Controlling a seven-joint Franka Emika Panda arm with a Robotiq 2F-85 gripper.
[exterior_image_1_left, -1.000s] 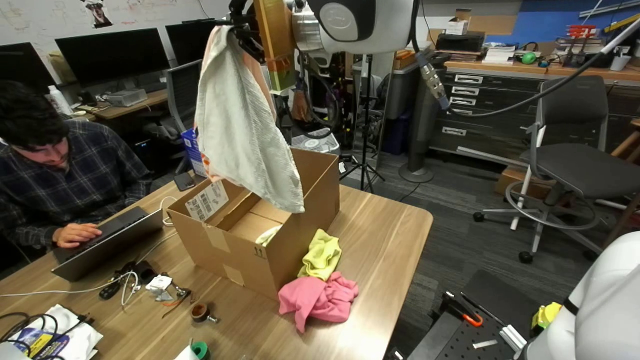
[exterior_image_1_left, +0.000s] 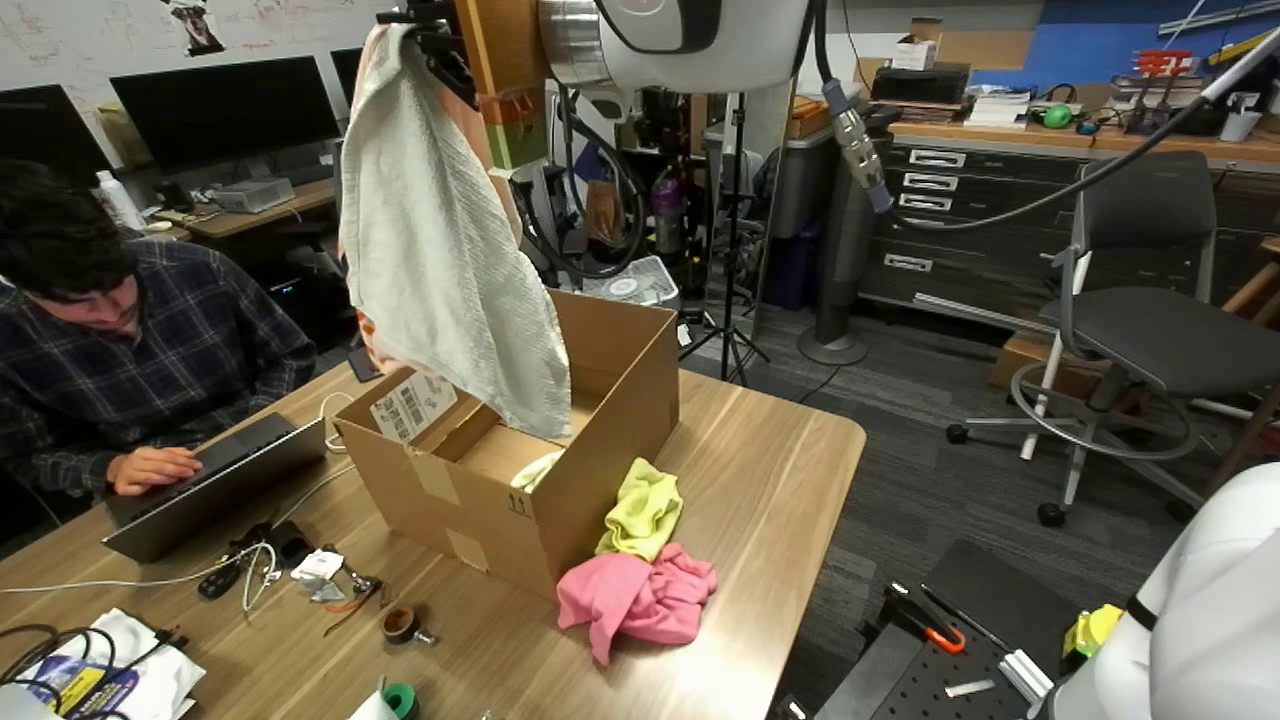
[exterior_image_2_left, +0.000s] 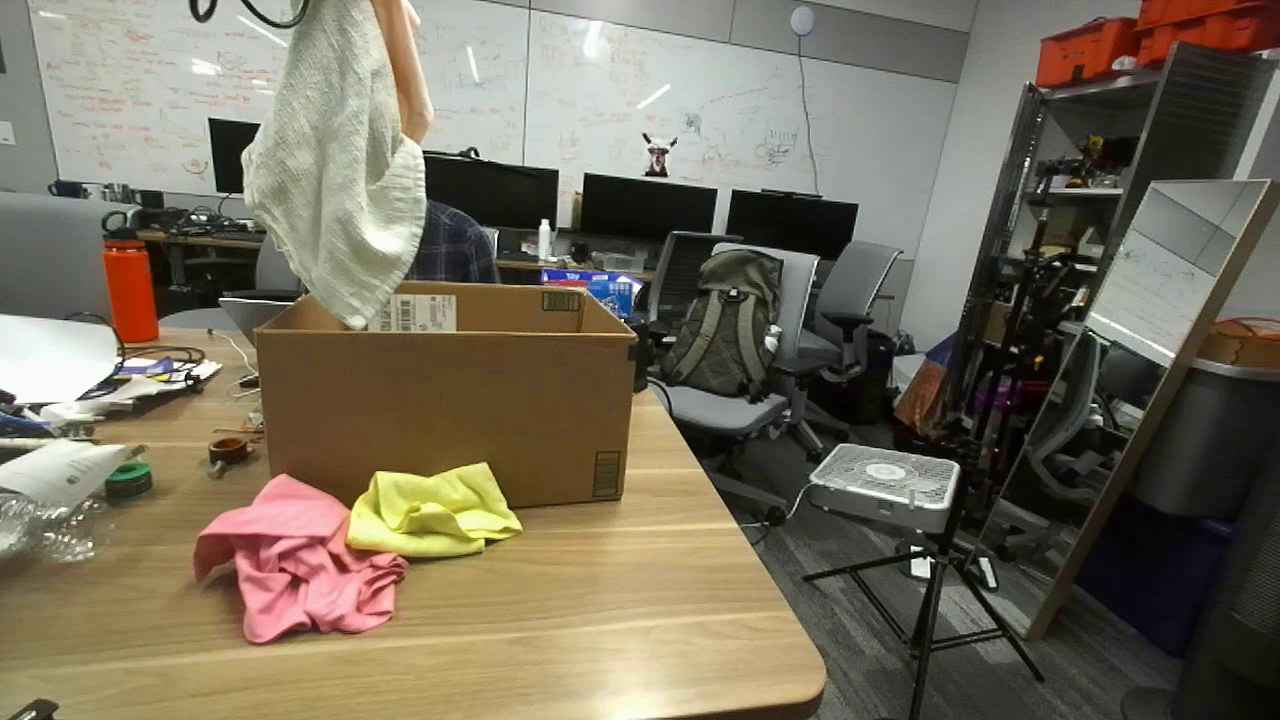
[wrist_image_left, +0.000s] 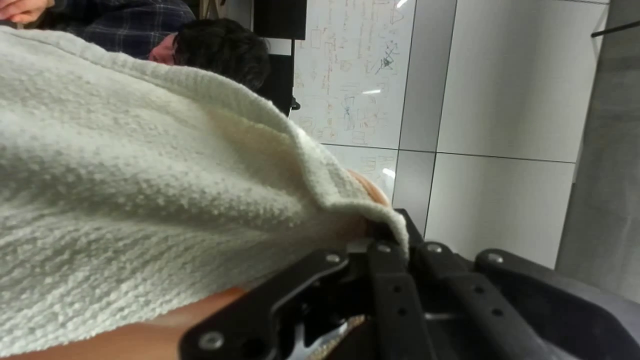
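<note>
A white towel with some orange on its other side (exterior_image_1_left: 450, 252) hangs from my gripper (exterior_image_1_left: 414, 26), which is shut on its upper end. Below it, the open cardboard box (exterior_image_1_left: 480, 510) stands on the table, and the towel's lower corner hangs over the opening, dipping past the rim in exterior view 1. Something pale, cloth-like (exterior_image_1_left: 535, 470) lies inside the box. In the wrist view the towel (wrist_image_left: 150, 198) fills the left side, its edge pinched between the dark fingers. Beside the box lie a yellow cloth (exterior_image_2_left: 432, 510) and a pink cloth (exterior_image_2_left: 306, 558), touching each other.
A person works at a laptop (exterior_image_1_left: 222, 480) left of the box. Cables, a tape roll (exterior_image_1_left: 399, 623) and plastic packaging (exterior_image_2_left: 48, 504) clutter that side. Bare tabletop (exterior_image_2_left: 624, 588) lies right of the cloths, ending at a rounded corner.
In exterior view 1 my gripper has moved left and up, carrying the towel with it. The towel's lower corner has shifted left over the box. Box and loose cloths are unmoved.
</note>
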